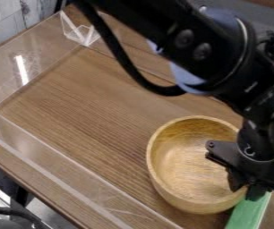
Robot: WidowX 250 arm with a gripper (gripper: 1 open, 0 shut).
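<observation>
A light wooden bowl (187,170) sits at the lower right of the table. The black gripper (244,183) is at its right rim, shut, apparently on that rim; the fingertips are partly hidden. A green board (248,215) lies under or beside the bowl at the bottom right, partly covered.
The wooden table (91,116) is clear to the left and behind the bowl. Clear plastic edging runs along the left and front edges, with a clear bracket (82,30) at the back left. A black cable loops above the table.
</observation>
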